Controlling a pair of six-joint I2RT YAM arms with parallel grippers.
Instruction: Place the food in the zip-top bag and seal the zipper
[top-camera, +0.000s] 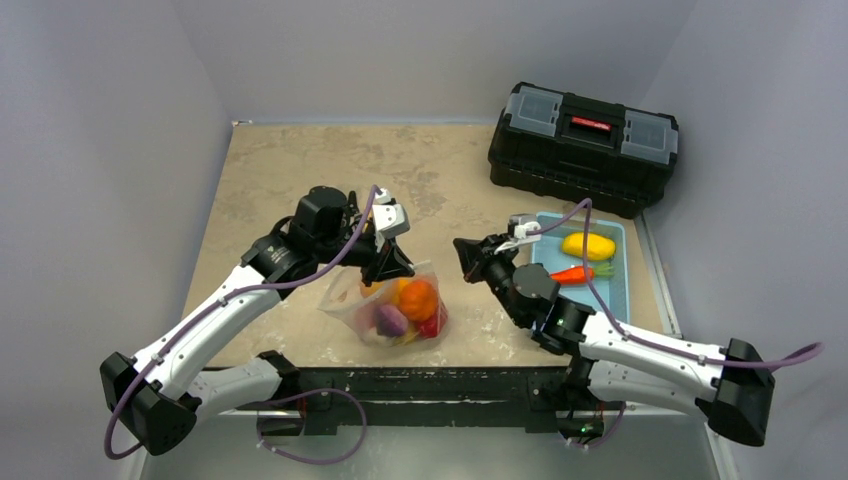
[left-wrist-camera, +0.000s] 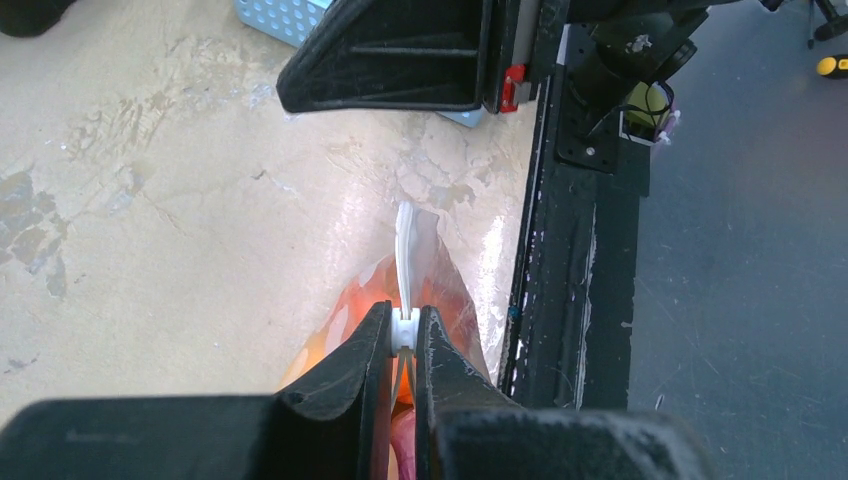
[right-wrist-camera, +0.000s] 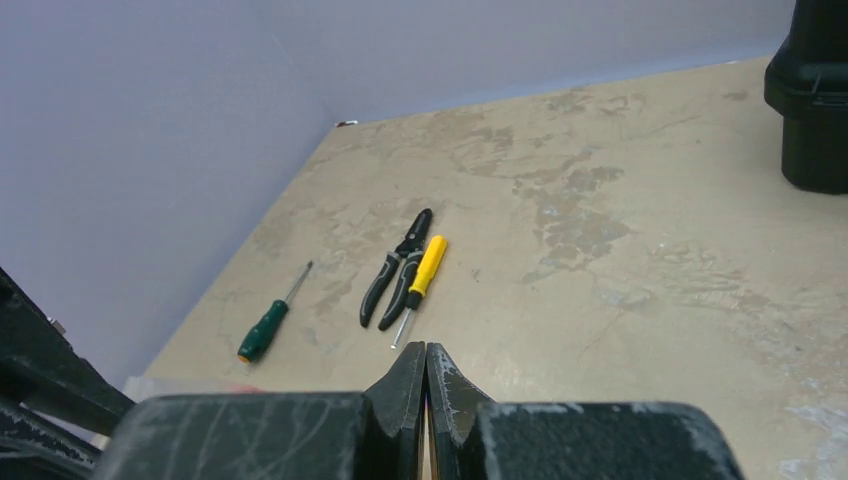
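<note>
A clear zip top bag (top-camera: 362, 322) stands near the table's front, holding an orange item (top-camera: 418, 299), a purple item (top-camera: 391, 320) and something red. My left gripper (top-camera: 404, 272) is over the bag's top. In the left wrist view, its fingers are shut on the white zipper slider (left-wrist-camera: 404, 330), and the white zipper strip (left-wrist-camera: 404, 255) runs beyond them, pressed together in a line. My right gripper (top-camera: 463, 258) stands clear of the bag, to its right. Its fingertips meet in the right wrist view, with nothing seen between them.
A blue basket (top-camera: 626, 290) at the right holds a yellow item (top-camera: 588, 247) and a carrot (top-camera: 572, 275). A black toolbox (top-camera: 585, 150) sits behind it. Pliers (right-wrist-camera: 398, 270) and screwdrivers lie on the table at the far left. The table's back middle is clear.
</note>
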